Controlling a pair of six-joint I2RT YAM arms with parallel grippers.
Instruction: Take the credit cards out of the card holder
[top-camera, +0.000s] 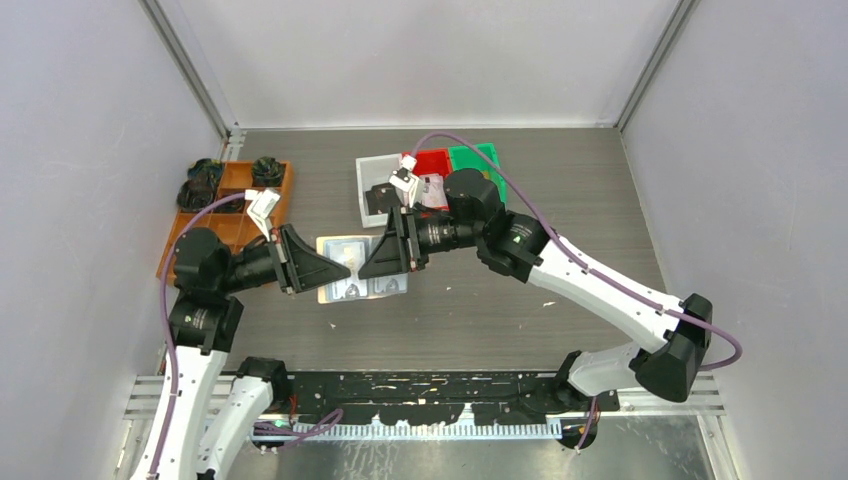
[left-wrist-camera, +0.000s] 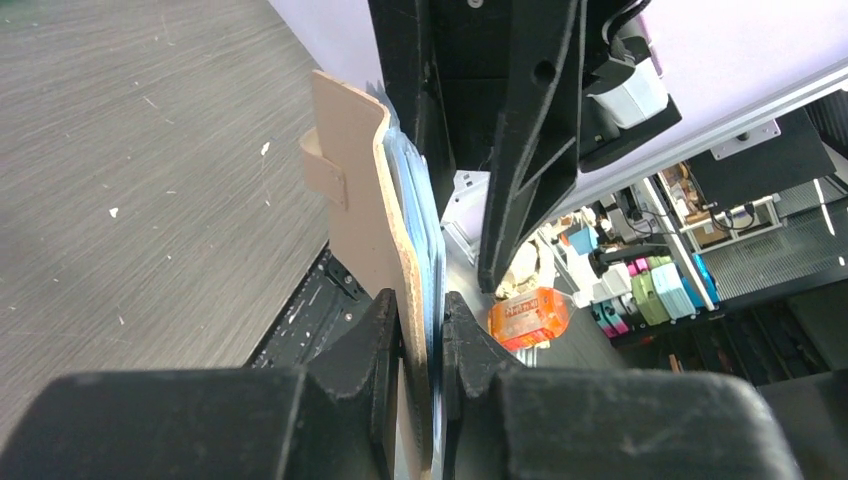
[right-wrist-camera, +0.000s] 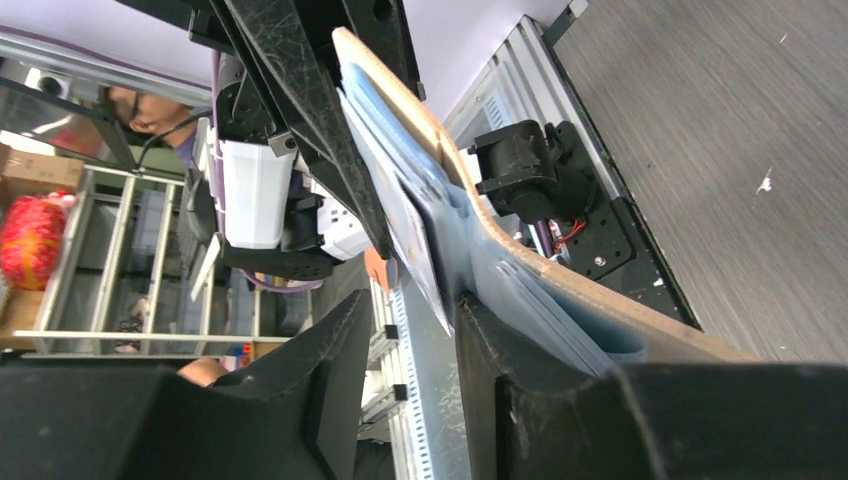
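Observation:
An open tan card holder (top-camera: 340, 295) with clear bluish sleeves and cards hangs between both grippers over the middle of the table. In the left wrist view my left gripper is shut on the holder (left-wrist-camera: 350, 180), gripping it edge-on. In the right wrist view my right gripper has its fingertips part open at the sleeves (right-wrist-camera: 440, 230), by the lower edge of a pale card (right-wrist-camera: 400, 230); whether that card is between the fingers is unclear.
A white bin (top-camera: 366, 215), red bin (top-camera: 425, 157) and green bin (top-camera: 480, 150) stand at the back. An orange compartment tray (top-camera: 230, 228) with dark bundles is at left. Bare table (top-camera: 540, 320) surrounds the holder below.

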